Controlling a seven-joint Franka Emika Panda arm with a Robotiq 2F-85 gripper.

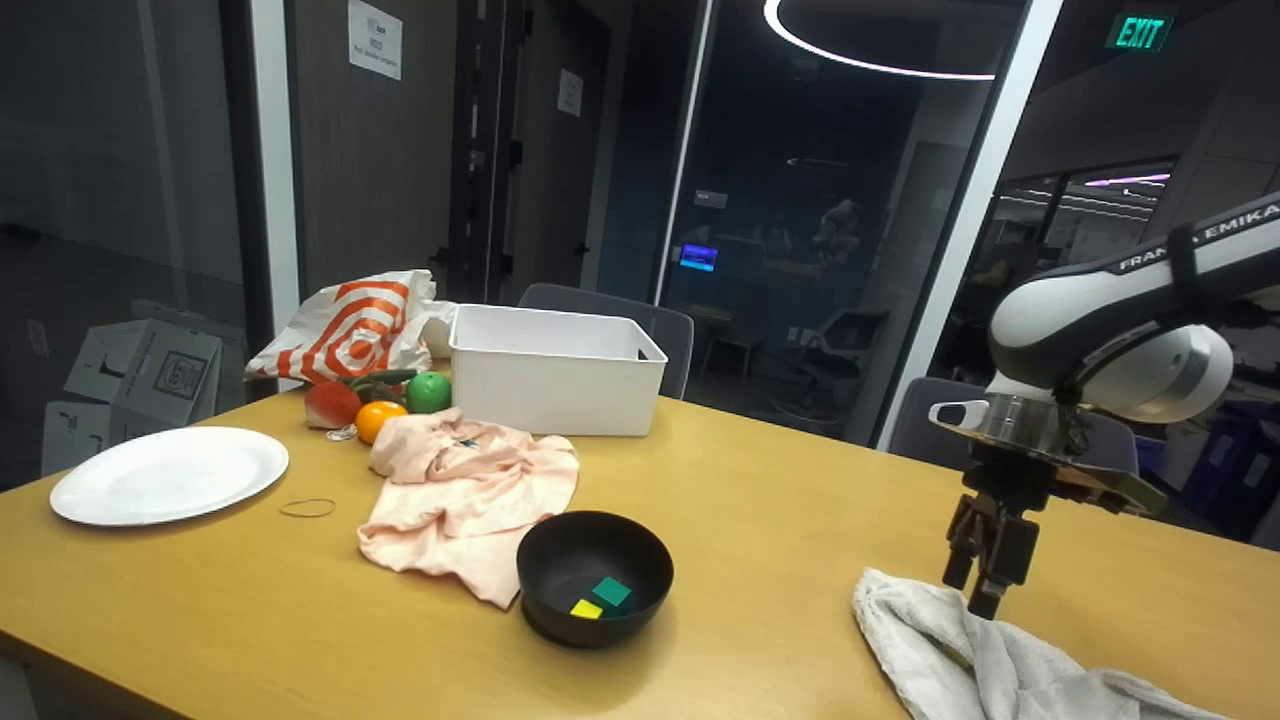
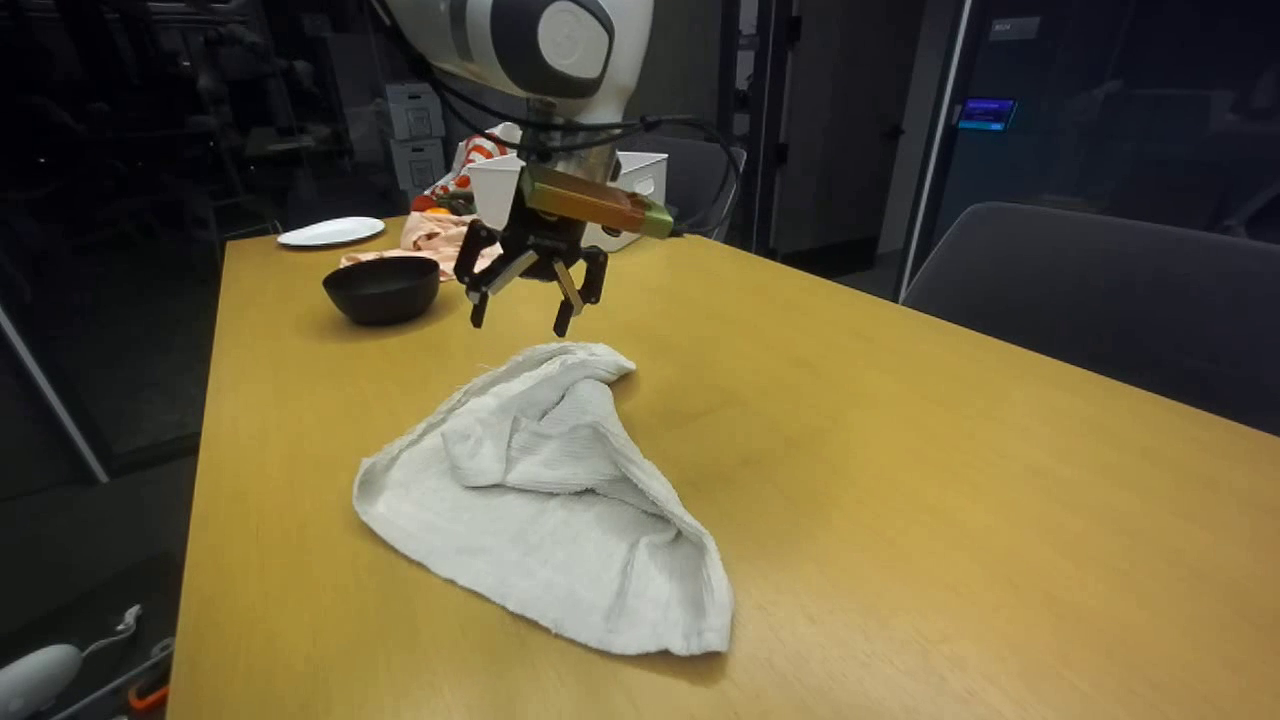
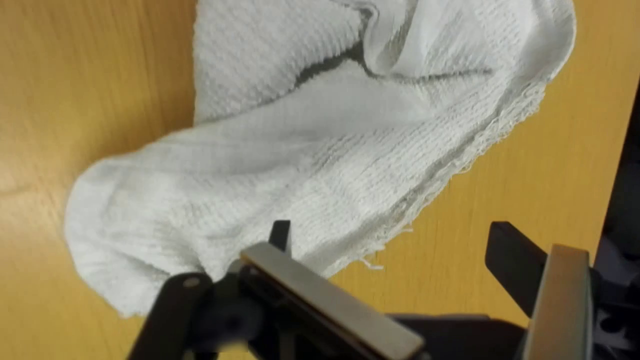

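Note:
A white cloth (image 2: 540, 528), rumpled with part of it folded over in the middle, lies on the table. Above its far end in exterior view 2 hangs my gripper (image 2: 519, 322), its two fingers wide apart and nothing between them. In the wrist view one black fingertip (image 3: 280, 234) overlaps the frayed edge of the cloth (image 3: 336, 180), while the other fingertip (image 3: 510, 252) is over bare table. From exterior view 1 the gripper (image 1: 969, 600) appears above the cloth's back edge, and the cloth (image 1: 936, 648) runs out of the bottom of the picture.
A black bowl (image 1: 564, 546) holds a green and a yellow piece. Beside it lies a pink cloth (image 1: 462, 498); a white bin (image 1: 546, 378), fruit, a bag and a white plate (image 1: 168, 474) stand farther off. The table's right side (image 2: 960, 516) is clear in exterior view 2.

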